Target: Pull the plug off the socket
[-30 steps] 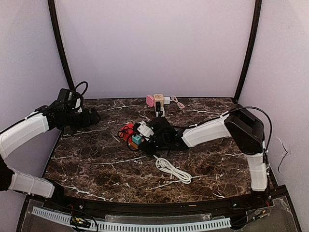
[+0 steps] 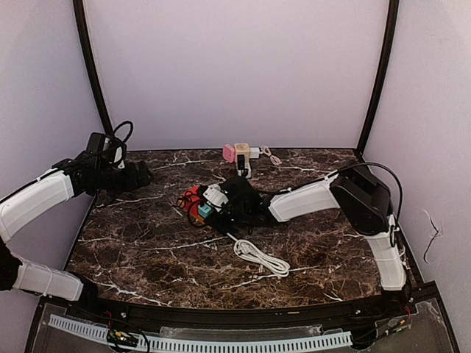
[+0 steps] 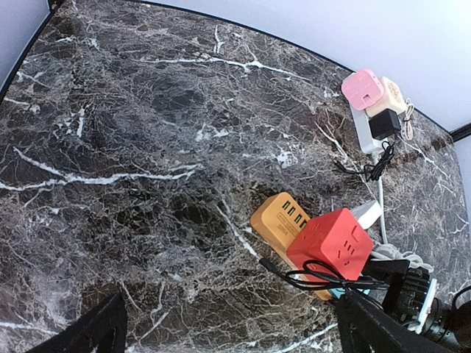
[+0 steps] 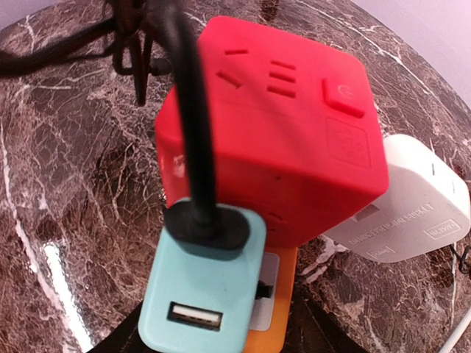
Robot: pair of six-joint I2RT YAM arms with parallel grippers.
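An orange power strip [image 3: 278, 217] lies mid-table, carrying a red cube plug [image 3: 331, 243] [image 4: 272, 125] and a white plug [image 4: 397, 206]. A light blue plug [image 4: 199, 287] [image 2: 205, 211] with a USB slot and a black cable sits on the strip in front of the red one. My right gripper [image 2: 217, 220] is down at the light blue plug; its dark fingertips flank that plug low in the right wrist view, and whether they grip it is unclear. My left gripper [image 2: 132, 175] stands open above the left of the table, with nothing between its fingers.
A second strip at the back holds a pink plug [image 3: 362, 88] and a beige plug [image 3: 386, 101]. A coiled white cable [image 2: 261, 257] lies near the front. The left half of the table is clear.
My right arm has shifted slightly to the left, and the light blue plug appears a little further left with it. My left arm is nearly unchanged.
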